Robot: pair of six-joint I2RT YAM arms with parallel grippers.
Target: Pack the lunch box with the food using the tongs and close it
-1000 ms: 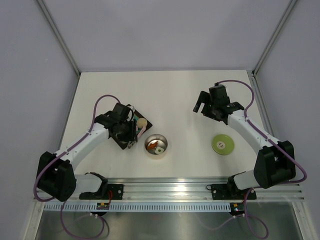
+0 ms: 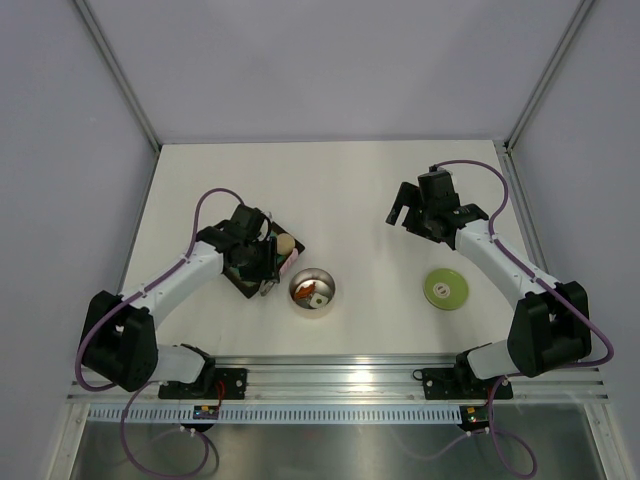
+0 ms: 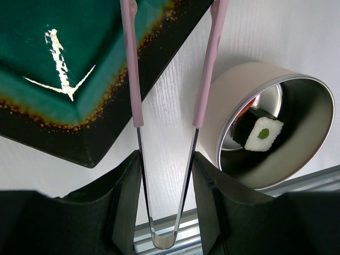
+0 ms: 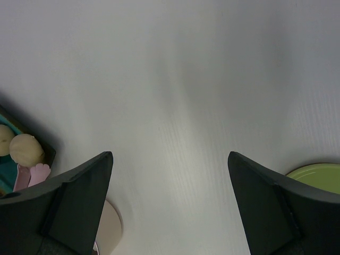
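Pink-handled metal tongs (image 3: 202,95) lie between the fingertips of my open left gripper, over the edge of a dark-rimmed green tray (image 3: 64,117). Beside it, a pale round container (image 3: 218,127) with a steel inside holds white sushi (image 3: 263,135) with a green dot and other food. Rounded buns (image 4: 26,149) sit in the tray in the right wrist view. My right gripper (image 2: 398,210) stands open over bare table, above and left of a green plate (image 2: 446,290).
The back and centre of the white table (image 2: 340,190) are clear. A metal rail (image 2: 340,362) runs along the front edge.
My left arm has shifted slightly, its gripper edging right at the tray. The right arm, container and plate have not moved.
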